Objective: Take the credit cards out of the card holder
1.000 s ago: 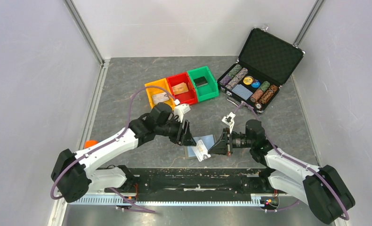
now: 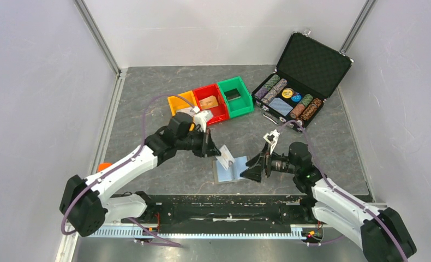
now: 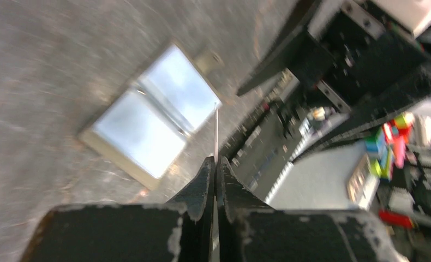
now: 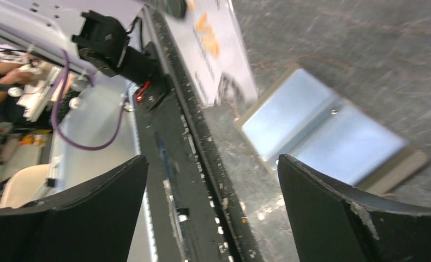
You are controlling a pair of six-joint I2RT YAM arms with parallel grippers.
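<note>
A white card [image 2: 225,157] is pinched at one end by my left gripper [image 2: 217,155], which is shut on it above the table. In the left wrist view the card [image 3: 216,131] shows edge-on as a thin line rising from the shut fingertips. Seen from the right wrist, the card [image 4: 216,54] has orange print and hangs clear of my right gripper. That right gripper is open, with nothing between its fingers. Below lies a flat, pale blue open piece with a central bar [image 4: 333,142]; no separate card holder can be made out for certain.
Yellow, red [image 2: 220,112] and green [image 2: 247,105] bins stand at the back. The red one holds a tan item, the green one a dark item. An open poker chip case [image 2: 317,71] stands at the back right. Bare table lies left and right of the arms.
The card has left the right gripper's fingertips and moved up and left with my left gripper. My right gripper has opened. The left arm now covers much of the yellow bin.
</note>
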